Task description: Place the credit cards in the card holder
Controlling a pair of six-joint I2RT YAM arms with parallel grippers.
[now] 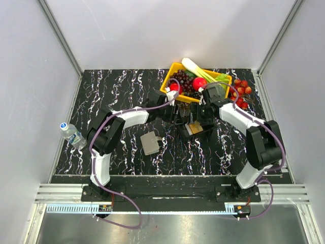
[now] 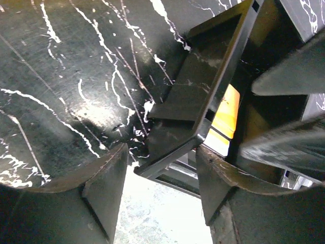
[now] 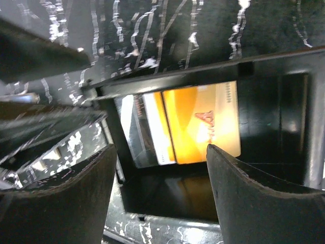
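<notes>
Orange-and-white cards (image 3: 200, 124) lie side by side in one compartment of a black box (image 1: 204, 133); a darker, see-through piece (image 3: 136, 129) lies beside them. My left gripper stands open at a corner of this box, its fingers apart on either side of the rim (image 2: 172, 157). Above the box, my right gripper is open, with nothing between its fingers and the cards below and ahead of it. A flat, pale grey holder with a tab (image 1: 150, 143) lies on the table left of the box.
Behind the box stands a yellow basket (image 1: 163, 87) of fruit and vegetables, with loose red fruit (image 1: 242, 92) to its right. A water bottle (image 1: 74, 136) is at the far left. Both grippers are close together over the box. The table's front right is clear.
</notes>
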